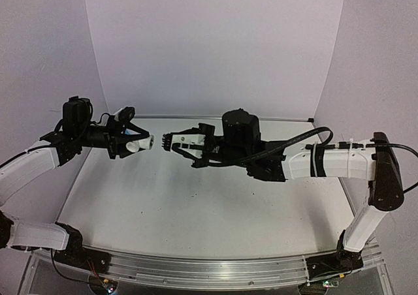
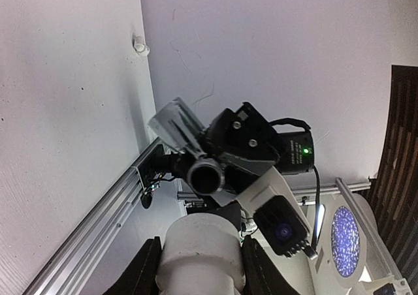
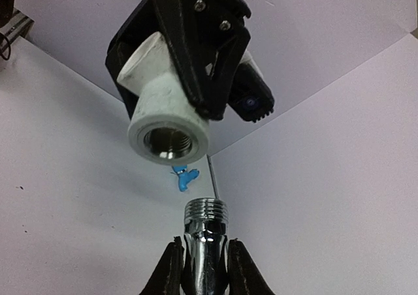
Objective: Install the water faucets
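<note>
My left gripper (image 1: 138, 142) is shut on a white pipe fitting (image 3: 168, 106), whose round threaded opening faces the right hand in the right wrist view. The same fitting (image 2: 199, 252) fills the bottom of the left wrist view, between the black fingers. Across from it, my right gripper is shut on a chrome faucet (image 3: 206, 243), its threaded end pointing toward the opening. A gap separates the two parts. In the left wrist view, a blurred round end (image 2: 206, 176) of the faucet shows at the right hand. The top view hides most of the faucet.
A small blue object (image 3: 185, 177) lies on the white table behind the fitting. In the left wrist view, a small white piece (image 2: 140, 46) sits near the wall. Otherwise the table (image 1: 215, 217) is bare. Plain walls (image 1: 215, 47) enclose it.
</note>
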